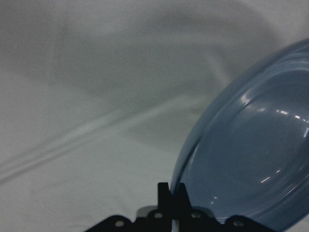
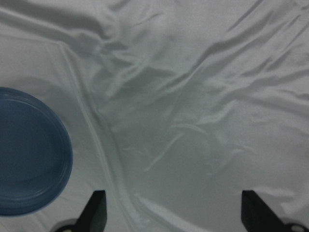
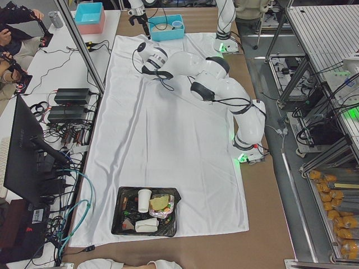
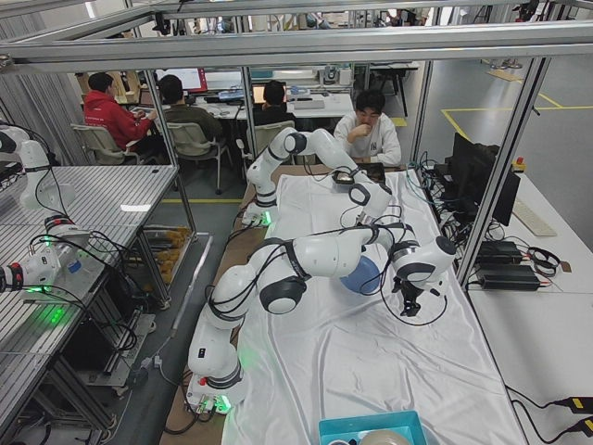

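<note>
A blue round dish (image 1: pixel 251 140) fills the right of the left wrist view, with my left gripper shut on its rim. The same blue dish (image 2: pixel 30 152) lies at the left of the right wrist view, and shows partly behind the arms as a blue shape (image 4: pixel 359 278) in the camera right view. My right gripper is open over the bare white cloth, right of the dish, with nothing between its fingers.
A black tray (image 3: pixel 119 224) with cups and packets stands at the cloth's near end in the camera left view. A turquoise bin (image 4: pixel 334 430) sits at the other end. The cloth between is largely clear; monitors and cables line one side.
</note>
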